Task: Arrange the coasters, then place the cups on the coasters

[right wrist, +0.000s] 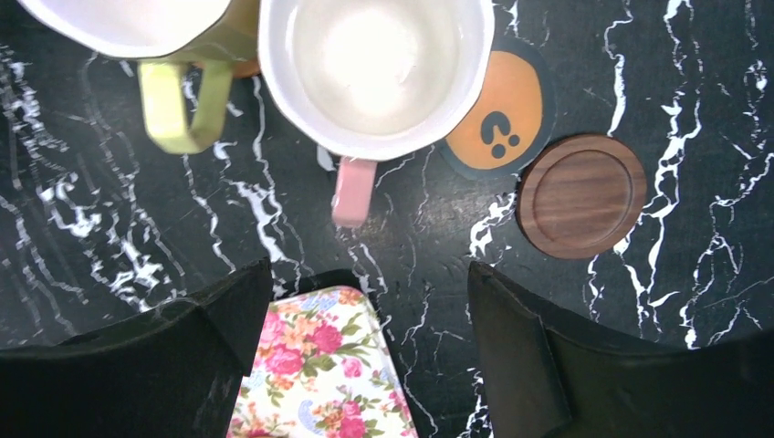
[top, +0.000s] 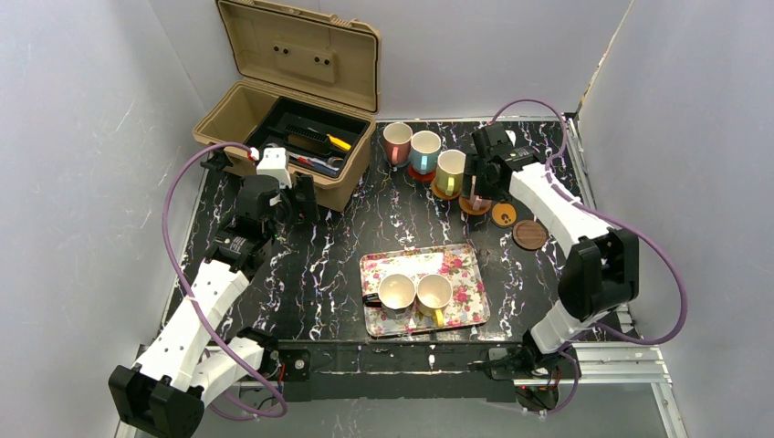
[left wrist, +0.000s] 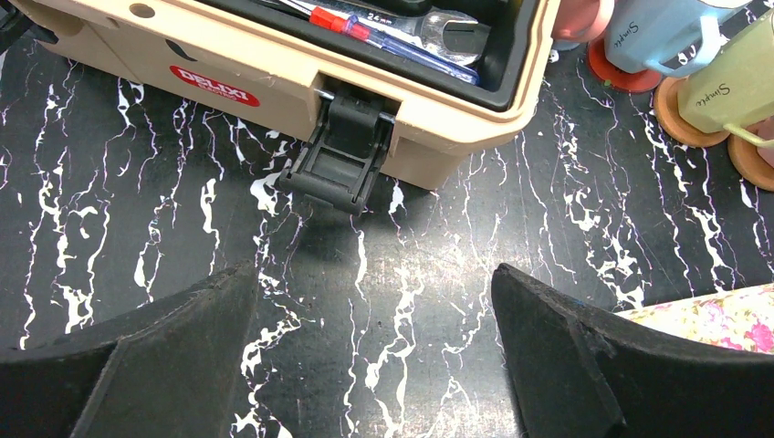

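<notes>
A pink cup (right wrist: 354, 187) stands upright on an orange-brown coaster (top: 474, 210), at the right end of a row of several cups. Most of it is covered by my right gripper (top: 482, 185) in the top view. In the right wrist view its handle points toward the space between my open fingers, which do not appear to grip it. Two coasters lie bare: an orange one with a paw print (right wrist: 505, 100) and a dark wooden one (right wrist: 582, 196). My left gripper is open and empty, in front of the toolbox.
Left of the pink cup are a green cup (top: 450, 169), a blue cup (top: 425, 146) and a red cup (top: 398, 141). Two cups sit on the floral tray (top: 468, 306) at the front. The open tan toolbox (top: 356, 178) stands at back left. Bare marble lies between toolbox and tray.
</notes>
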